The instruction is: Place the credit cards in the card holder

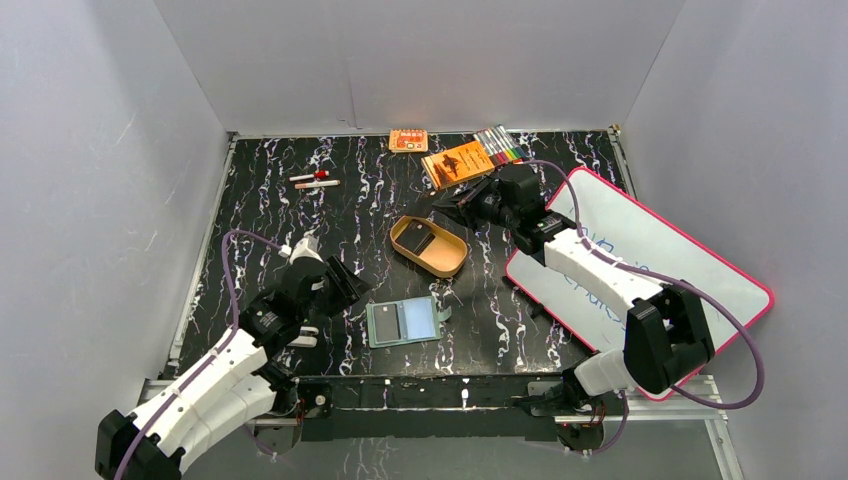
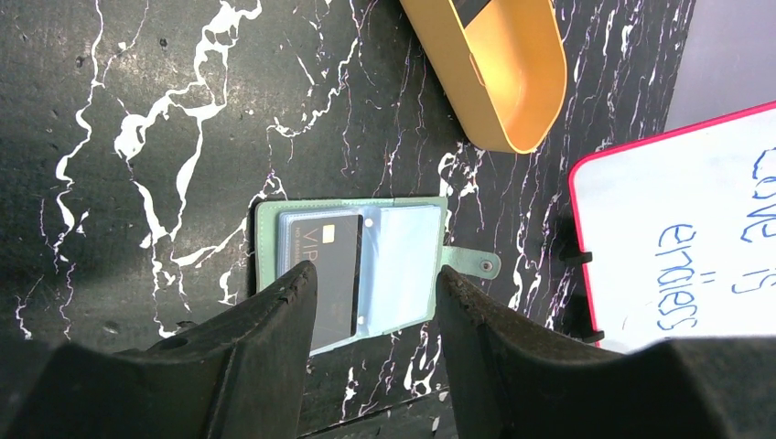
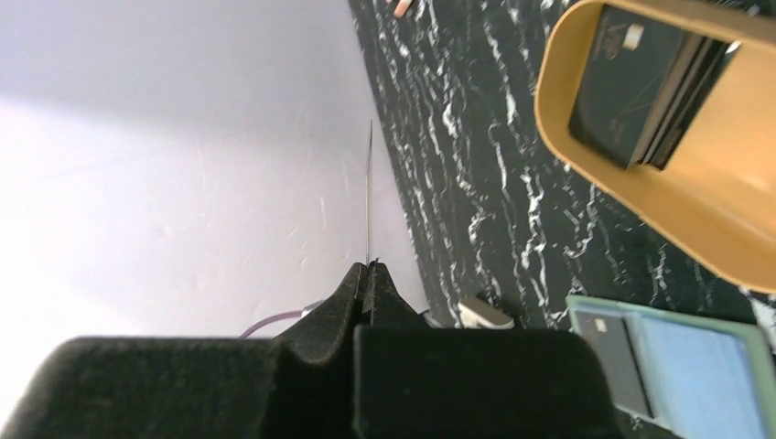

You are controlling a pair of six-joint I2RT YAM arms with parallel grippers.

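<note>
A mint card holder (image 1: 405, 322) lies open on the table, a dark card visible in its left side (image 2: 325, 274). An orange tray (image 1: 445, 262) holds several dark cards (image 3: 627, 82). Above the tray, my right gripper is shut on a thin upright sliver, apparently a card seen edge-on (image 3: 369, 192). My left gripper is part open, left of the holder in the top view, with nothing between its fingers.
A whiteboard (image 1: 640, 280) fills the right side. Notebooks (image 1: 450, 165), a pen set (image 1: 500, 142) and loose markers (image 1: 315, 184) lie toward the back. The left middle of the table is clear.
</note>
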